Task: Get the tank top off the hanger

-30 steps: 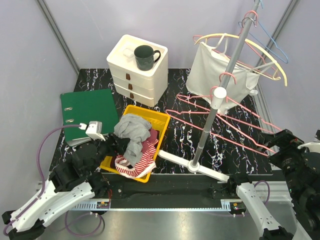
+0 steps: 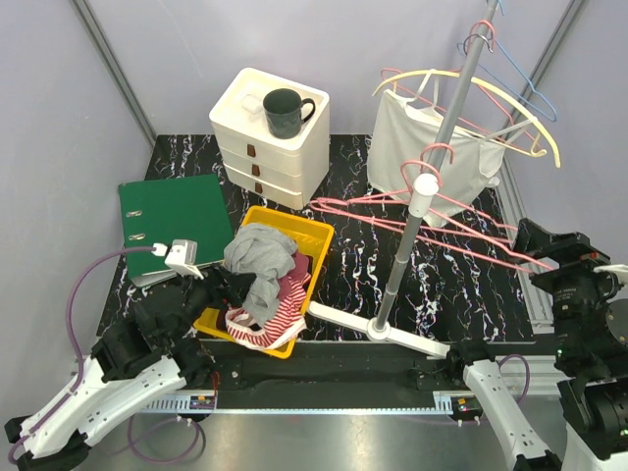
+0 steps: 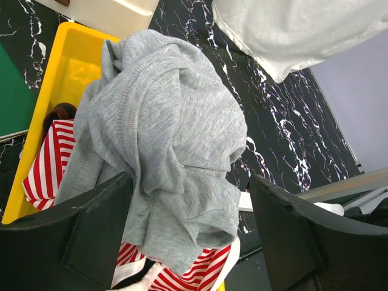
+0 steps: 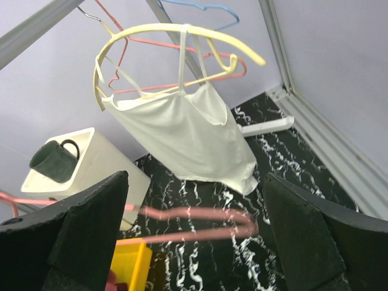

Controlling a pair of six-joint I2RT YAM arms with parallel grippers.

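A white tank top (image 2: 422, 147) hangs by its straps from a yellow hanger (image 2: 546, 134) toward the back of the rail. In the right wrist view the tank top (image 4: 188, 133) is below and behind the yellow hanger (image 4: 157, 28), straps looped over it. My right gripper (image 2: 525, 253) stands open by the ends of the front pink hangers (image 2: 461, 231); in its own view a blurred pink hanger (image 4: 200, 213) reaches between the fingers. My left gripper is open over a grey garment (image 3: 173, 115) in the yellow bin.
The yellow bin (image 2: 319, 235) also holds striped cloth (image 2: 285, 316). A drawer unit (image 2: 265, 167) with a dark mug (image 2: 286, 114) stands behind it. A green binder (image 2: 175, 218) lies left. The rail's grey pole (image 2: 396, 273) rises mid-table; a blue hanger (image 2: 530, 83) hangs at the back.
The front pink hangers have swung and shifted about the rail. My right gripper has moved slightly up in the top view. The tank top sways a little, and the left arm is still.
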